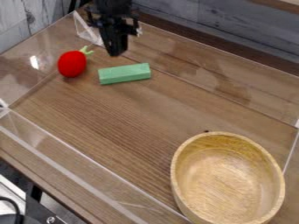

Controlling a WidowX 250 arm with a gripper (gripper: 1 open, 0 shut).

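Note:
My dark gripper (114, 42) hangs at the top centre, above and behind a green block (124, 73) lying on the wooden table; it looks shut, though blurred, with nothing visible between its fingers. A red round object with a green stem (72, 64), like a toy vegetable, lies left of the block. A pale wire-like or clear object (87, 27) stands at the back left, partly hidden behind the gripper.
A large tan bowl (226, 178) sits at the front right. The middle and back right of the wooden table (211, 79) are clear. A black cable shows at the bottom left, off the table.

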